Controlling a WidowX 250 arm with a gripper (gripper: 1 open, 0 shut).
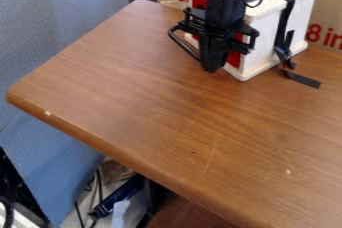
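Observation:
My black gripper point(214, 50) hangs over the far part of the wooden table point(160, 142), in front of a white box point(262, 64) with red panels and black straps. It partly hides the box's front, and a black bar or loop sticks out to its left. Whether its fingers are open or shut, or hold anything, is too dark and small to tell.
A cardboard box point(322, 34) with red print stands behind. A grey-blue padded surface point(60, 42) lies left of the table, with cables and clutter below at lower left. The near and left tabletop is clear.

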